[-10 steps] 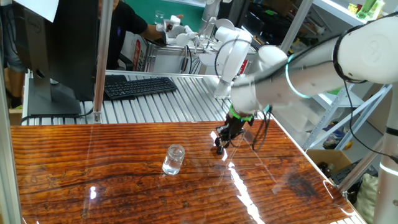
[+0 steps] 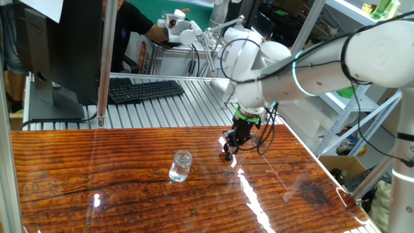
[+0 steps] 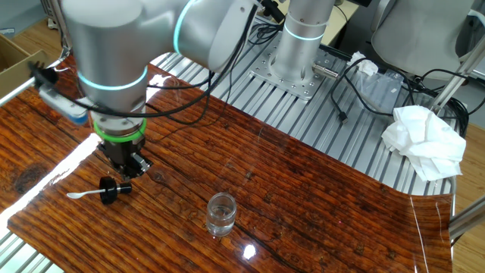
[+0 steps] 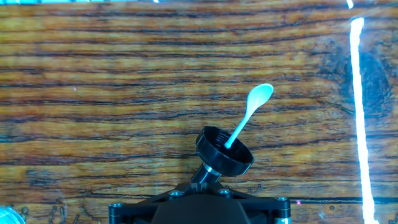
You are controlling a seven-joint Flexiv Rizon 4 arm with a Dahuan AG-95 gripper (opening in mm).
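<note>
A black round cap (image 4: pixel 225 163) with a short stem shows in the wrist view, a small pale spoon (image 4: pixel 258 96) sticking out of its hollow side. My gripper (image 3: pixel 130 168) is just above the stem end in exterior view 2. At the bottom of the wrist view its dark body overlaps the stem, and whether the fingers close on it cannot be made out. In exterior view 1 the gripper (image 2: pixel 231 147) is low over the wooden board, right of a clear glass jar (image 2: pixel 180 166). The jar (image 3: pixel 221 214) stands upright and holds some clear liquid.
The glossy brown board (image 2: pixel 97 175) is otherwise mostly bare, with bright reflections. Behind it are a keyboard (image 2: pixel 145 91) and a monitor (image 2: pixel 65 52) on the ribbed metal bench. Crumpled white tissue (image 3: pixel 424 142) lies at the bench's far corner. Cables loop around my arm.
My upper arm and wrist swung left in exterior view 1. The gripper's lower end and the dark cap stay at nearly the same spot; the jar has not moved.
</note>
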